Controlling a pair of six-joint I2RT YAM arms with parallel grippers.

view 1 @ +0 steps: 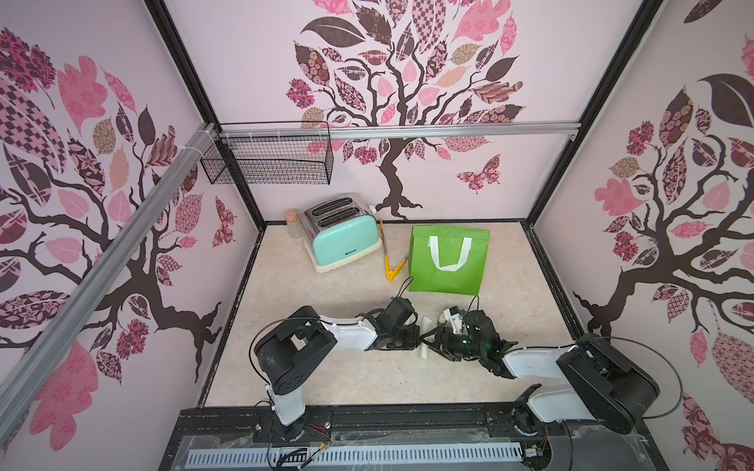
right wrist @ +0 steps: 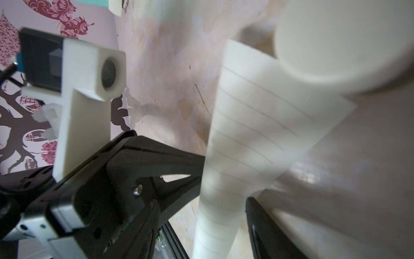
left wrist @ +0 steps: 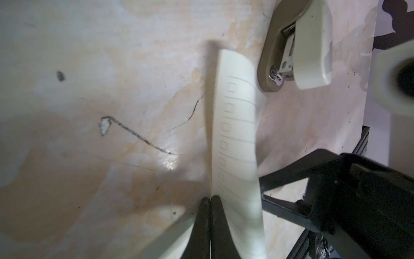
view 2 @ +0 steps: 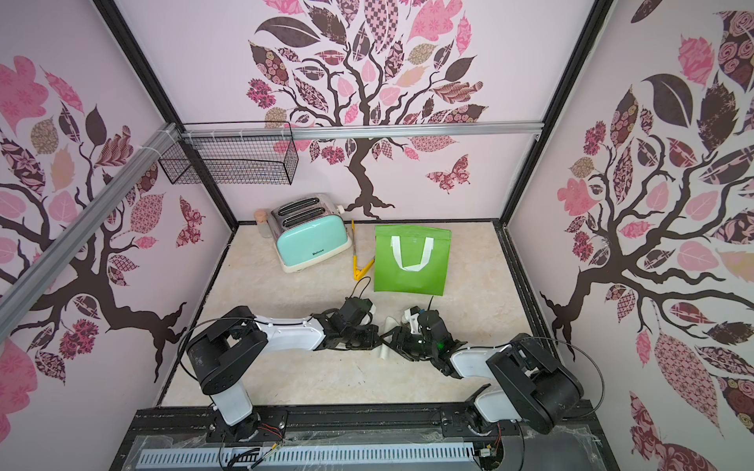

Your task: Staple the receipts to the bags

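A creased white receipt [view 1: 425,337] stands between the two grippers in front of the green bag [view 1: 428,280], which has a white handle. In the left wrist view the lined receipt [left wrist: 236,129] curls up from the table; its edge runs into the fingertips of my left gripper, shut on it. Opposite, my right gripper is part open, its fingers apart on either side of the folded receipt [right wrist: 232,164]. A beige and brown stapler [left wrist: 312,47] lies just beyond the receipt's far end. The top views hide most of the stapler.
A mint toaster [view 1: 346,241] and a corked jar [view 1: 293,223] stand at the back left. Between toaster and bag lies a yellow-handled tool [view 1: 392,271]. The left part of the table and its front strip are clear.
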